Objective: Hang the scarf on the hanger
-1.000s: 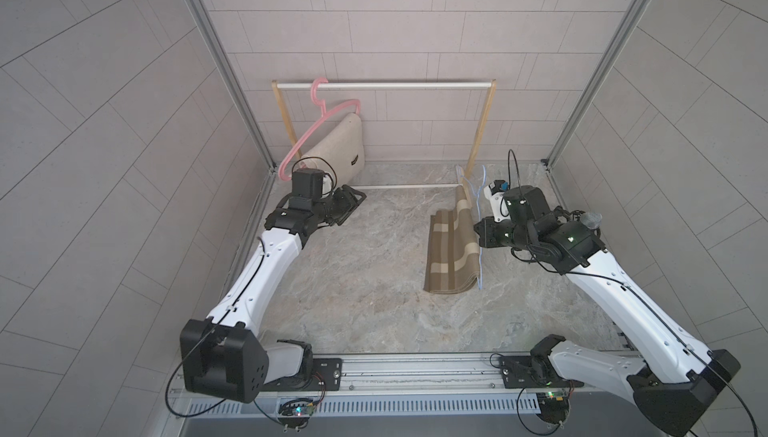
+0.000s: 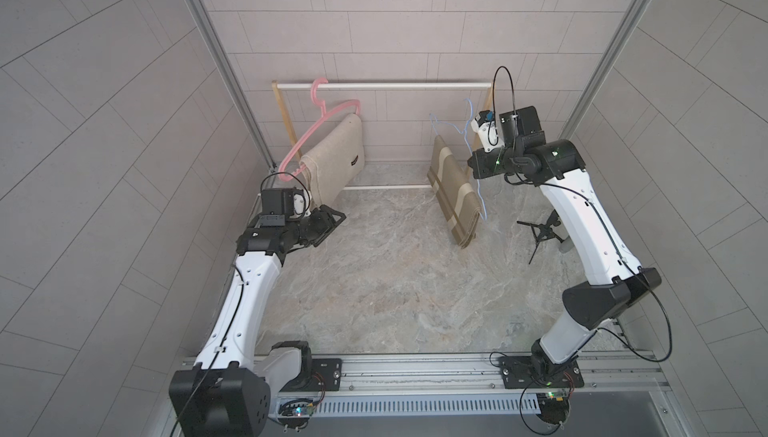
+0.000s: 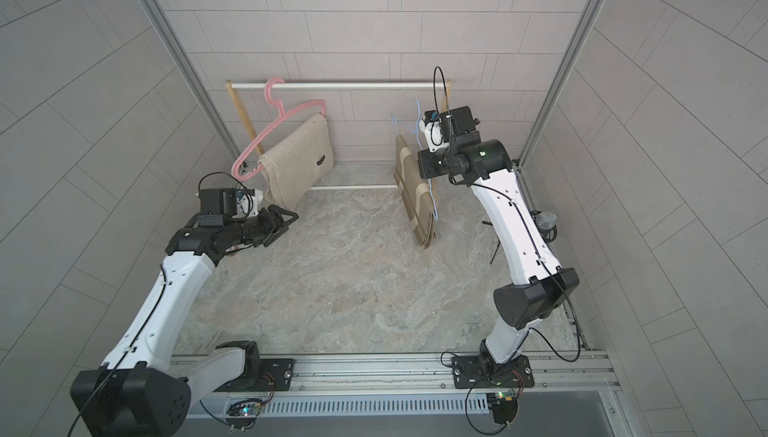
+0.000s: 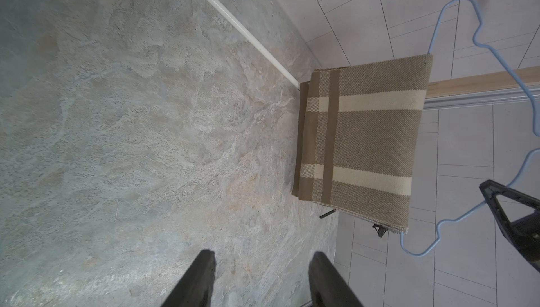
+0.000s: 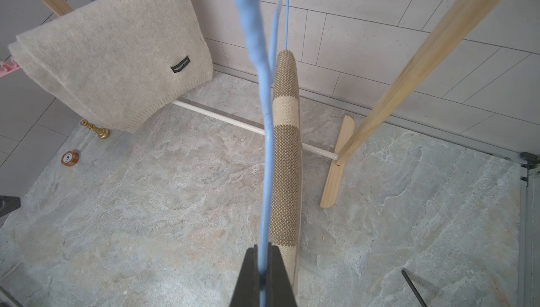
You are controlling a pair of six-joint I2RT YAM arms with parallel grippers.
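Observation:
A folded brown scarf (image 2: 456, 193) with cream stripes hangs over the lower bar of a thin blue hanger (image 4: 495, 54). My right gripper is shut on that hanger's blue wire, which runs up between its fingers in the right wrist view. Hanger and scarf are held clear of the floor, below the white rail (image 2: 408, 85) near its right end. Over at the left, my left gripper stands part open, its fingertips apart and only bare floor visible between them. The left wrist view shows the scarf lying evenly across the hanger.
A pink hanger (image 2: 324, 121) bearing a cream scarf (image 2: 336, 157) hangs on the rail's left side, close to my left arm. Wooden posts (image 5: 416, 76) support the rail. A small black tripod (image 2: 544, 231) stands on the right. The middle floor is open.
My right gripper has lifted the blue hanger and scarf up off the floor and back toward the rail. The left arm has drawn back a little to the left.

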